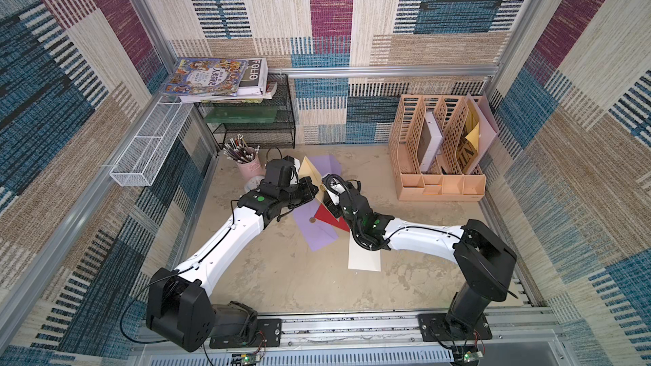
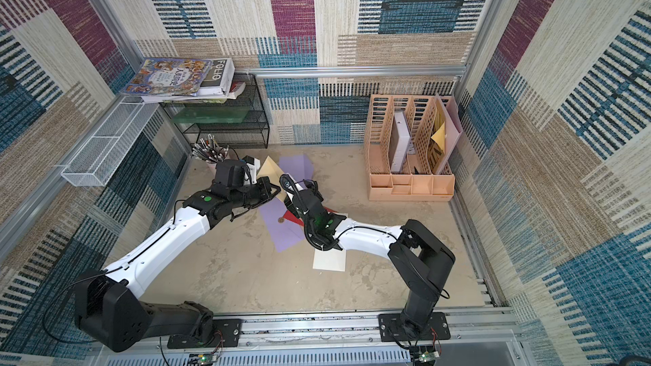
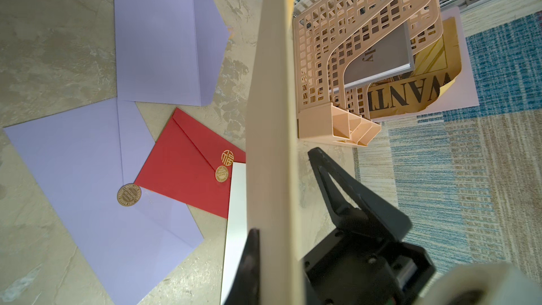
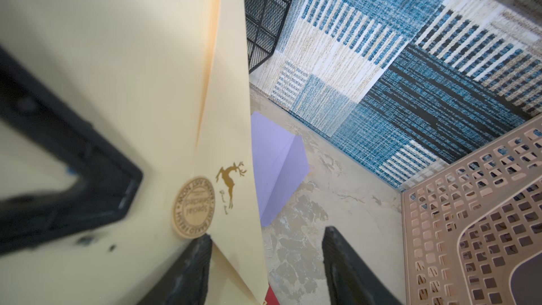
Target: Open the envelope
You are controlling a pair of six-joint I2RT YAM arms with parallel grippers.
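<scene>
My left gripper (image 1: 309,188) holds a cream envelope (image 1: 308,169) upright above the table, shut on it; in the left wrist view it appears edge-on. In the right wrist view the cream envelope (image 4: 113,17) fills the left side, with a gold seal (image 4: 193,206) and a deer print on its flap. My right gripper is part open, its blurred fingertips beside the flap just below the seal, one close against it. Below lie purple envelopes (image 3: 67,169), a red envelope (image 3: 175,163) and a white sheet (image 3: 231,237).
A peach organizer (image 1: 434,186) with folders stands at back right. A pen cup (image 1: 249,168) and black wire rack with books (image 1: 217,81) are at back left. The front of the table (image 1: 271,284) is mostly clear.
</scene>
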